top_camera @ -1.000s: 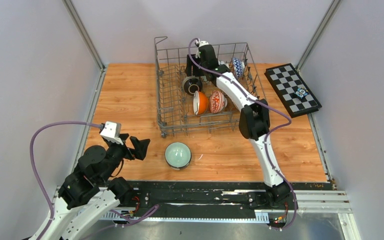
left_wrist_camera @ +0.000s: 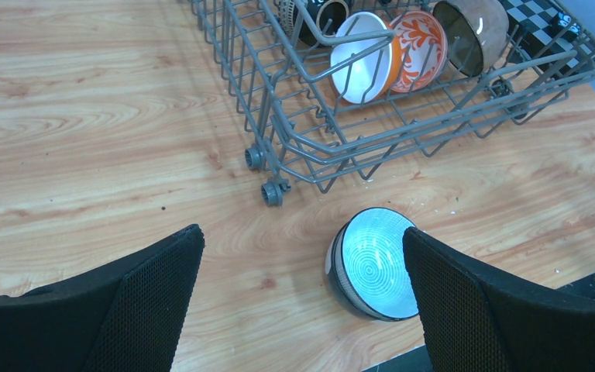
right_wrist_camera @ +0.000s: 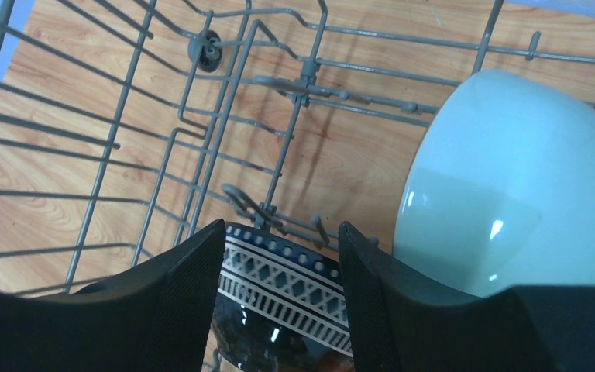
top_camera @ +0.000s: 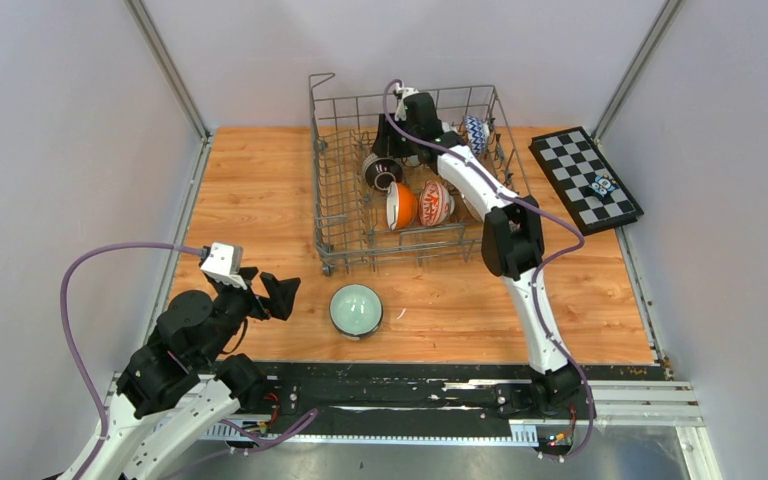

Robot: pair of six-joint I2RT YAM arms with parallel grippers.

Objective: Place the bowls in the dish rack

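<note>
The dish rack [top_camera: 325, 220] holds an orange bowl [top_camera: 400, 206], a red-patterned bowl [top_camera: 436, 203], a blue-patterned bowl [top_camera: 476, 136] and other bowls. My right gripper is down in the rack at a dark bowl with a patterned band [right_wrist_camera: 279, 310], which shows between its fingers; whether they grip it is unclear. A pale blue bowl [right_wrist_camera: 503, 186] stands beside it. A green bowl [top_camera: 356, 310] sits on the table in front of the rack. My left gripper is open at the lower left, nothing between its fingers.
A checkered board [top_camera: 585, 178] with a small object lies right of the rack. The table [top_camera: 240, 180] is clear left of the rack. Walls enclose the sides and back.
My right gripper and arm have shifted slightly to the right in the top view. The left arm is unchanged.
</note>
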